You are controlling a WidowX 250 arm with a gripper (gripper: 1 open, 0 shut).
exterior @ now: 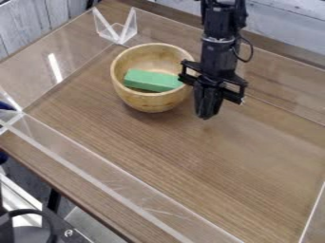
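Observation:
The black robot arm hangs from the top centre, its gripper (pixel 206 106) low over the wooden surface just right of a beige bowl (pixel 140 59). Its narrow tips look close together, with nothing visible between them. A green block (pixel 152 81) lies inside the bowl, in its lower right part.
A clear angular holder (pixel 116 28) stands at the upper left. Bare wood (pixel 203 180) fills the front and right. A dark object (pixel 26 231) sits at the bottom left corner.

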